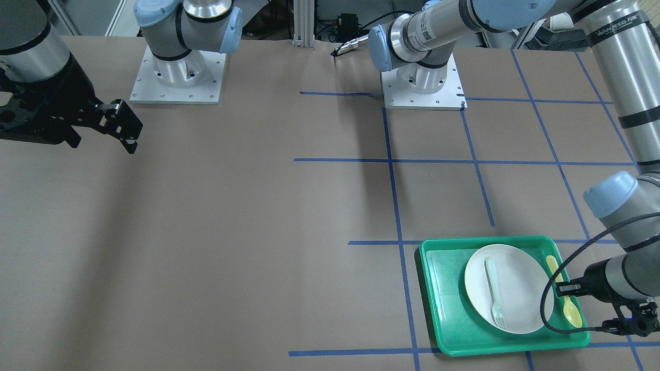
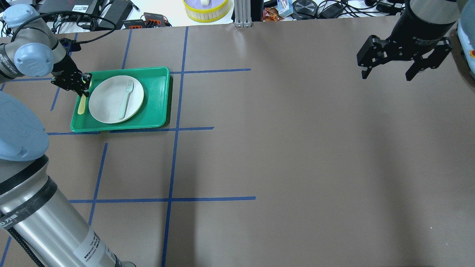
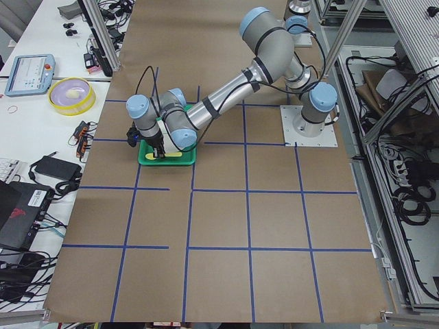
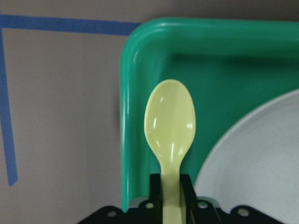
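Observation:
A green tray (image 1: 443, 290) holds a white plate (image 1: 526, 290) with a pale blue fork (image 1: 496, 297) on it. My gripper is shut on the handle of a pale yellow spoon (image 4: 169, 121), held at the tray's edge beside the plate. In the wrist view the spoon's bowl is over the tray's corner, next to the plate; whether it touches the tray I cannot tell.
A second arm's black gripper (image 2: 400, 58) hangs over the table's other end. The middle of the table (image 1: 247, 235) is bare. Cables, electronics and a yellow container (image 2: 207, 15) stand on a side bench off the table.

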